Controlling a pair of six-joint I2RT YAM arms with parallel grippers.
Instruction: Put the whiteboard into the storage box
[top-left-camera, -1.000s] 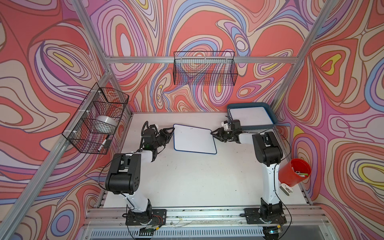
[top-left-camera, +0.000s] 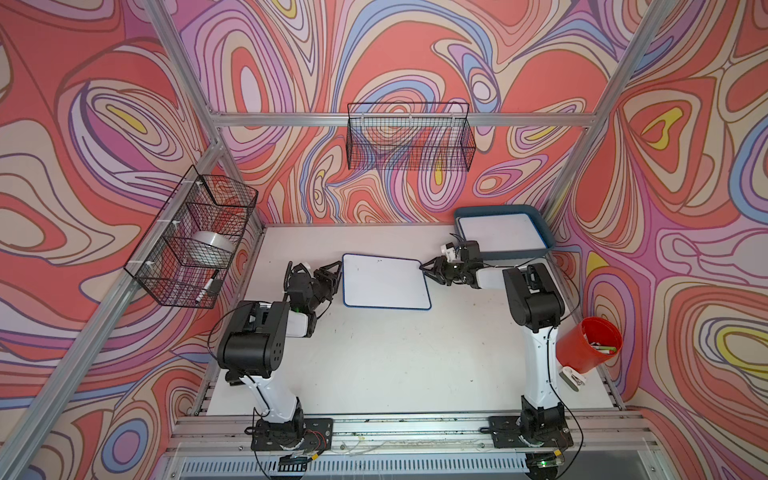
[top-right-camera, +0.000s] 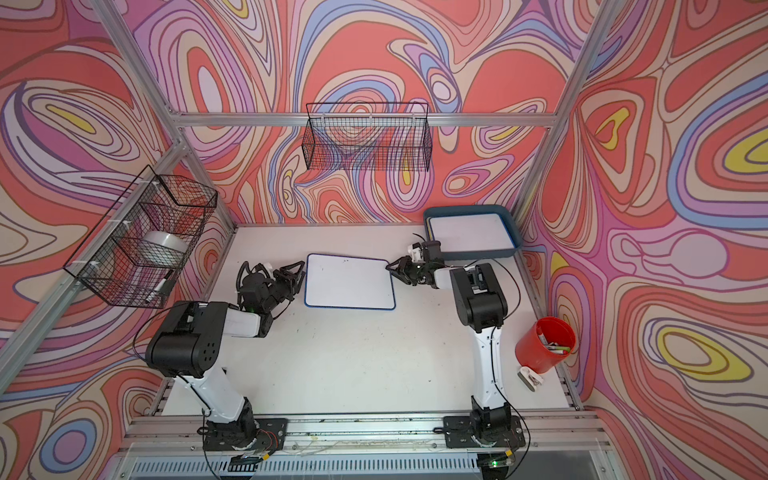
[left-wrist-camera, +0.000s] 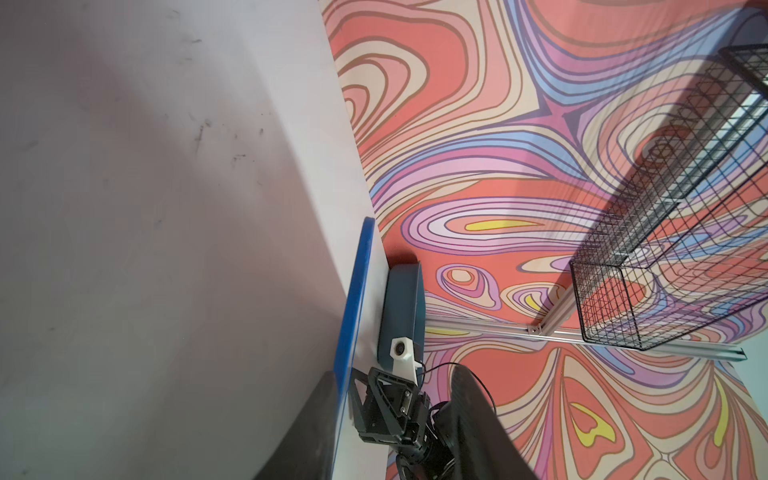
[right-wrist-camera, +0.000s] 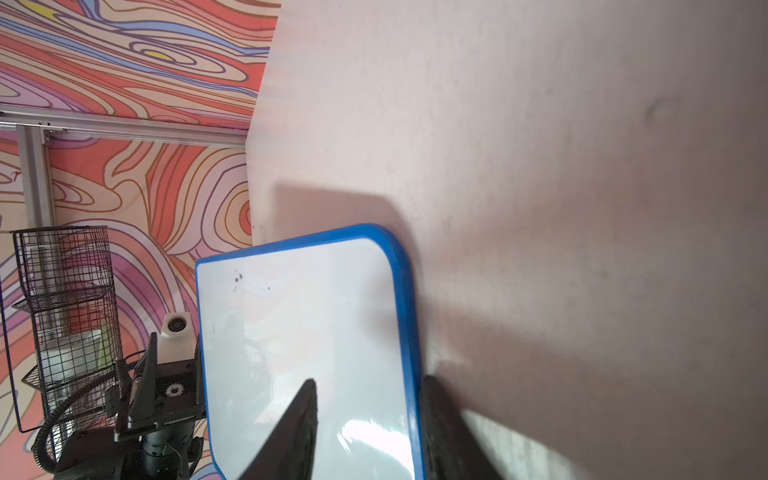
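A white whiteboard with a blue rim (top-left-camera: 386, 281) is over the middle of the table, its left end raised off it. My left gripper (top-left-camera: 336, 277) is at its left edge, fingers apart; in the left wrist view the board shows nearly edge-on, its blue edge (left-wrist-camera: 352, 312) running by the left finger. At the board's right edge, near the far corner, is my right gripper (top-left-camera: 425, 271). Its fingers stand apart, and in the right wrist view the blue edge (right-wrist-camera: 408, 328) passes between the fingers, against the right one. The blue-grey storage box (top-left-camera: 547, 232) stands at the back right, a white panel inside it.
Behind my right gripper, the box sits close to the forearm. A red bucket (top-left-camera: 588, 345) with several items is at the right edge. Wire baskets hang on the back (top-left-camera: 410, 142) and left (top-left-camera: 196, 240). The table's front half (top-left-camera: 408, 360) is clear.
My left gripper has moved towards the table's front and slightly left. The board's left end has swung the same way, so the board lies straighter. The right gripper has hardly moved.
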